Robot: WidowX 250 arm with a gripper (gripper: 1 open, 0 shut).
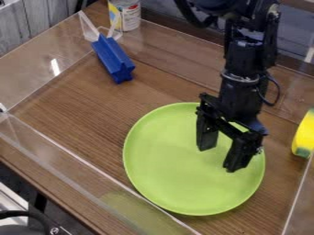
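The black gripper is open over a round green plate in the middle-right of the camera view, its two dark fingers spread low above the plate, with nothing visible between them. Whether the fingertips touch the plate is unclear.
A blue object lies at the upper left, near a can at the back. A yellow object stands at the right edge. Clear wooden surface lies left of the plate, with transparent walls along the left.
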